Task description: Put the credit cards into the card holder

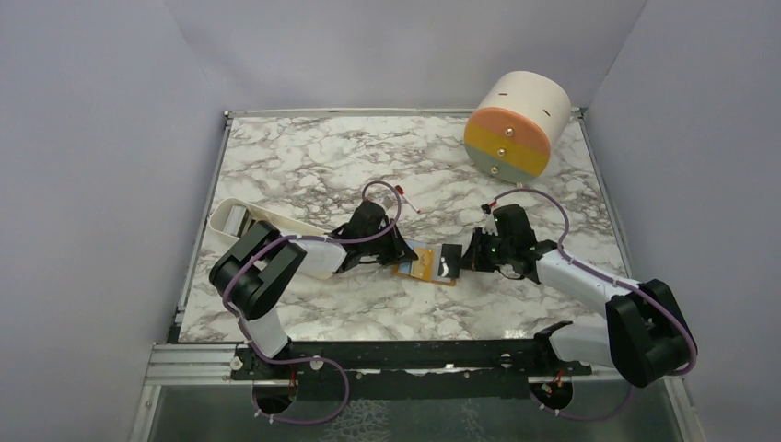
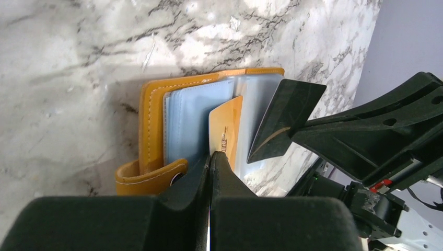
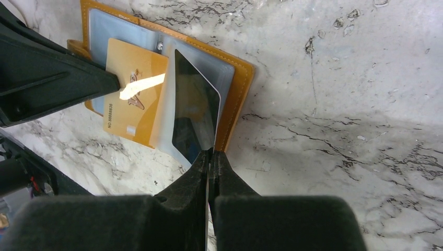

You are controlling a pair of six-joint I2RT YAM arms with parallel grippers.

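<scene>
The card holder (image 3: 245,78), tan with pale blue sleeves, lies open on the marble table between my two grippers. An orange card (image 3: 138,83) is tilted over its sleeves in both wrist views. My left gripper is shut on that card's near edge. Slanting over the holder's right half is a black card (image 3: 196,104), with a shiny face reflecting orange. My right gripper is shut on an edge of this black card. Whether either card's far edge is inside a sleeve cannot be made out.
At the left, partly behind my left arm, a cream tray (image 1: 221,218) has several cards in it. A small red-and-white item (image 1: 408,198) lies behind the holder. The striped drum-shaped drawer unit (image 1: 518,124) stands at the back right. Marble in front is clear.
</scene>
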